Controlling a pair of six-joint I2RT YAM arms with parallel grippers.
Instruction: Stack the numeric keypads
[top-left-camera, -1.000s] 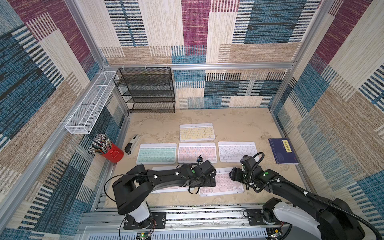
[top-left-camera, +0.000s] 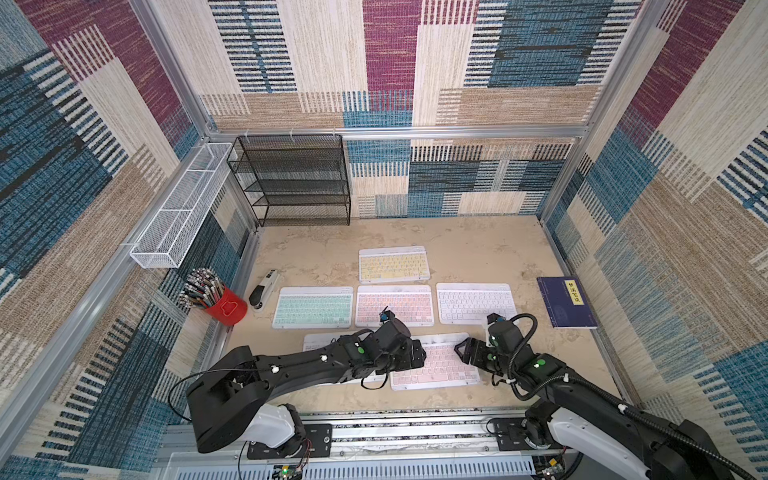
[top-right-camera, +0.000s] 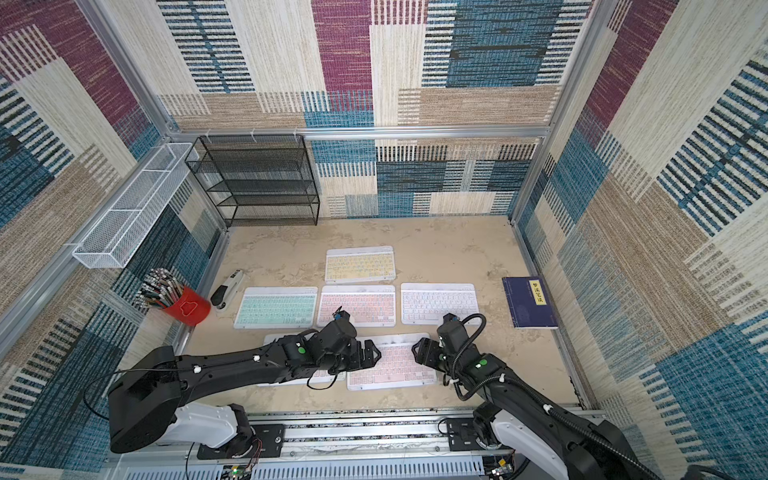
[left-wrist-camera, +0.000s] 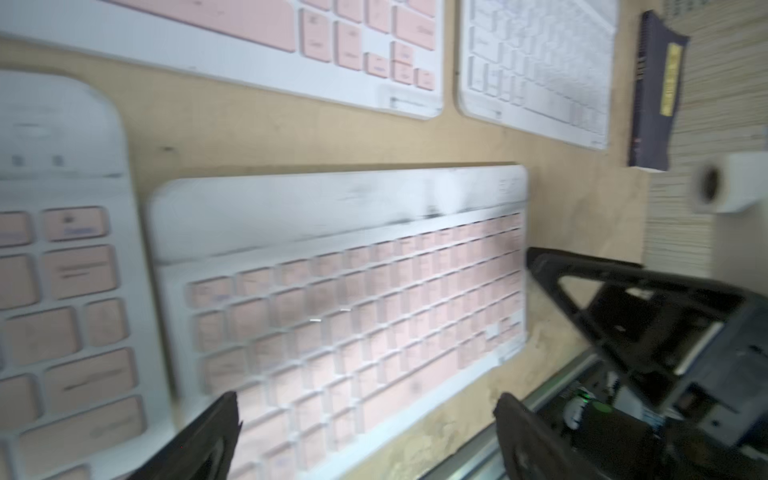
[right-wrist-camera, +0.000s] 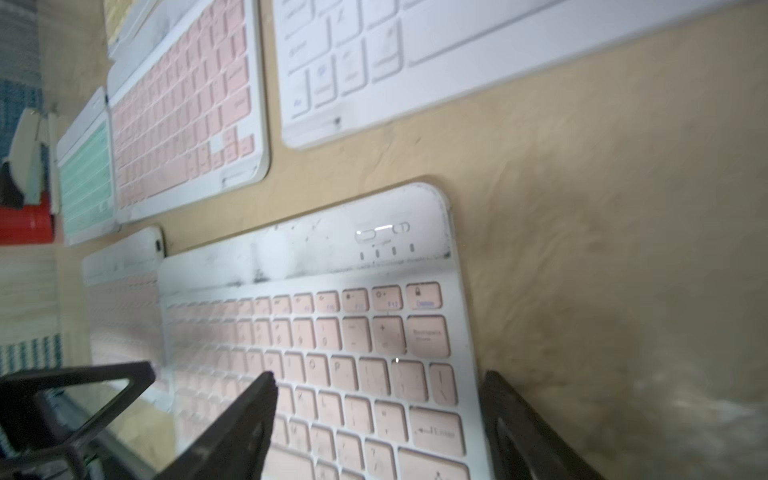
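Note:
Two pink keypads lie in the front row: the right one (top-left-camera: 436, 369) beneath both grippers, the left one (left-wrist-camera: 72, 360) partly under my left arm. My left gripper hovers open over them, between its fingers only keys below. My right gripper is low at the right end of the front-right keypad, fingers part open, one beside its edge; whether they touch it is unclear. Behind lie green (top-left-camera: 313, 306), pink (top-left-camera: 394, 296), white (top-left-camera: 475, 300) and yellow (top-left-camera: 393, 263) keypads, each flat on the table.
A red pen cup (top-left-camera: 228, 308) and a stapler-like object (top-left-camera: 262, 289) are at the left. A dark blue book (top-left-camera: 564, 305) lies at the right. Bare table (top-left-camera: 488, 248) is free at the back. A black mesh rack (top-left-camera: 289, 184) stands at the back left.
My left arm has shifted left, and my right gripper has moved slightly left. The front-right pink keypad sits a little further left.

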